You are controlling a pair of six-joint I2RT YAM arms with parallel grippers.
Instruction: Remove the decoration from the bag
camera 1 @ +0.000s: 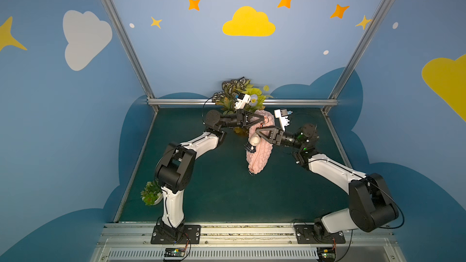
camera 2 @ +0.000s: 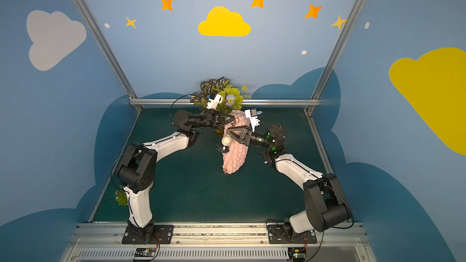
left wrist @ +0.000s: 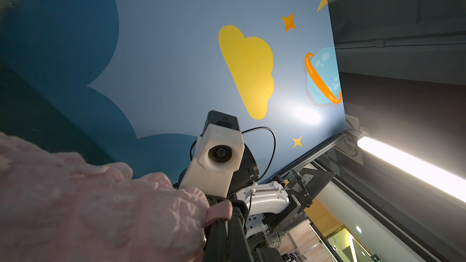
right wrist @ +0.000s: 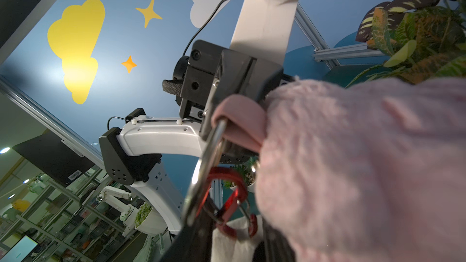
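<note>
A fluffy pink bag (camera 1: 262,157) hangs lengthwise in the middle. My left gripper (camera 1: 264,119) is shut at its upper part, where a pink tab (left wrist: 220,212) shows at the fingertips. Through that tab (right wrist: 241,118) runs a silver ring (right wrist: 200,177), with a red clip (right wrist: 228,172) hooked near it. My right gripper (camera 1: 257,131) stands part open around the clip, its dark fingers (right wrist: 187,236) apart on either side. Below them hangs the decoration (camera 1: 254,139), a pale round head over a dark body; a white part (right wrist: 237,243) shows between the fingers. Exact contact with the clip is blurred.
Leafy plants (camera 1: 234,94) with a pale flower stand at the back, close behind the left gripper. A small potted plant (camera 1: 151,193) sits beside the left arm's base. The front and right of the green table (camera 1: 242,199) are clear.
</note>
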